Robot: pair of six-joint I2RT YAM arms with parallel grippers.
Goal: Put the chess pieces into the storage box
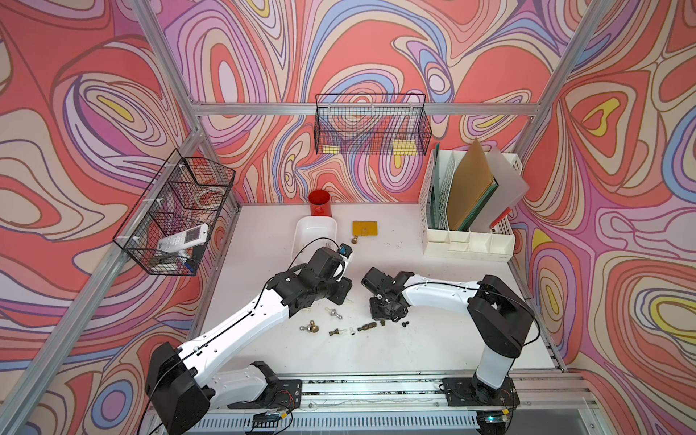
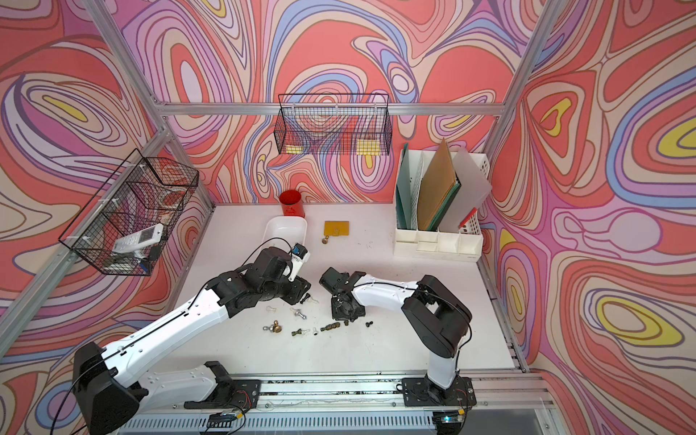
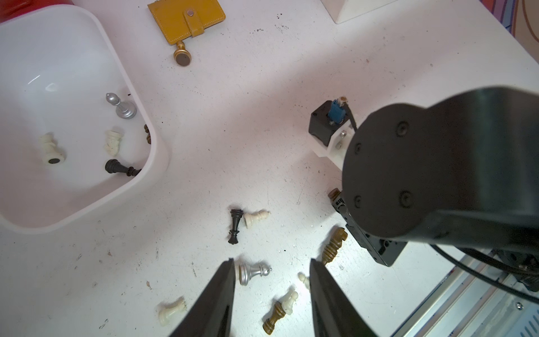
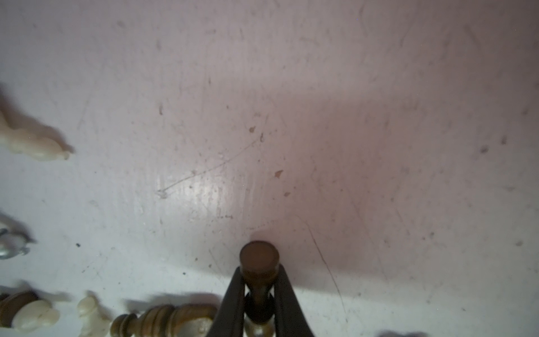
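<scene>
My right gripper is low over the table, its fingers either side of a brown chess piece (image 4: 259, 259); I cannot tell whether they grip it. My left gripper is open above loose pieces: silver (image 3: 252, 271), black (image 3: 235, 224), brown (image 3: 334, 245) and several white ones. The white storage box (image 3: 89, 202) holds several lying pieces, among them a silver (image 3: 125, 110) and a black one (image 3: 118, 166). A gold piece (image 3: 182, 56) lies by the yellow wallet (image 3: 168, 22).
A red cup (image 1: 319, 203) stands behind the box. A white organizer (image 1: 464, 245) with boards stands at the back right. Wire baskets (image 1: 372, 123) hang on the frame. The table's right and centre-back are mostly clear.
</scene>
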